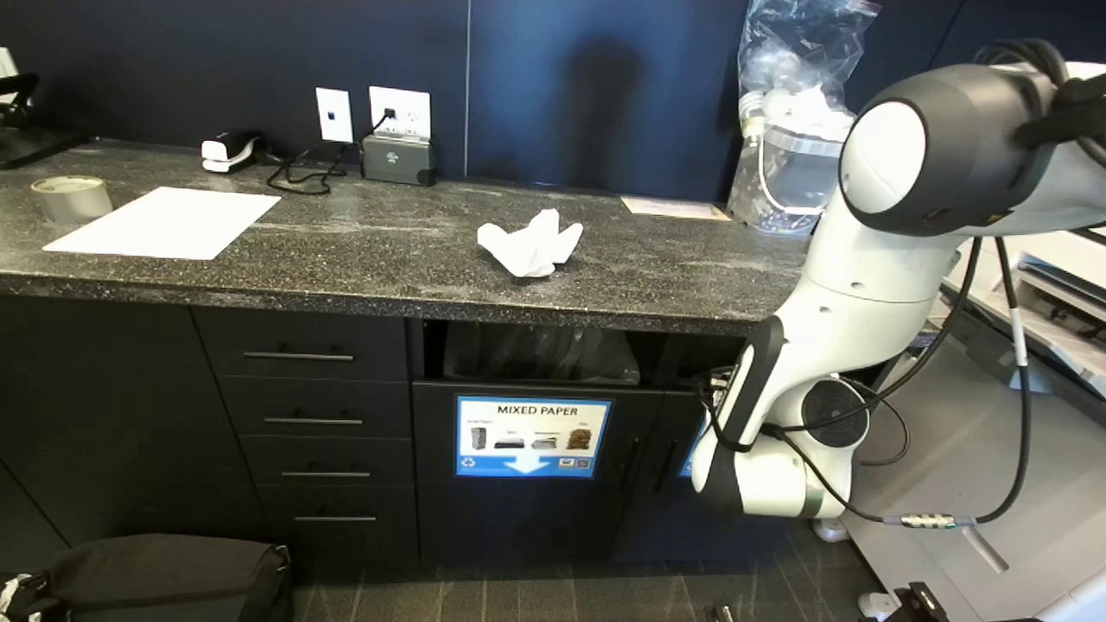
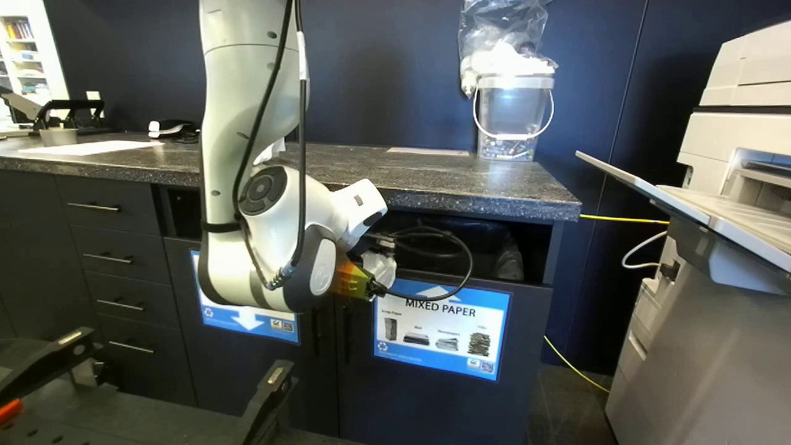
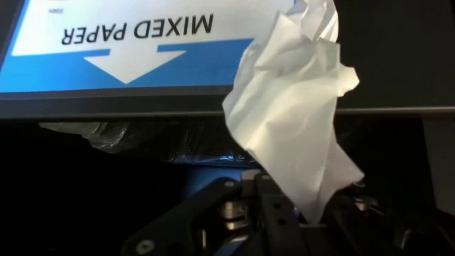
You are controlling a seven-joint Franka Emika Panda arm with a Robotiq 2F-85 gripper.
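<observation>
A crumpled white paper (image 3: pixel 294 106) hangs in my gripper, which is shut on its narrow end; the dark fingers are partly covered by it. In exterior view 2 the gripper (image 2: pixel 378 288) and a bit of the held paper (image 2: pixel 379 267) are by the front of the right-hand cabinet, near the top of its mixed paper sign (image 2: pixel 442 326). Just above is the dark bin opening (image 2: pixel 452 248). A second crumpled white paper (image 1: pixel 530 244) lies on the counter (image 1: pixel 363 264). The arm hides my gripper in exterior view 1.
A flat white sheet (image 1: pixel 166 223) and a tape roll (image 1: pixel 73 197) lie at the counter's left. The left cabinet has its own bin opening (image 1: pixel 539 354). A clear bucket (image 2: pixel 516 111) stands at the back, with a printer (image 2: pixel 689 319) to the right.
</observation>
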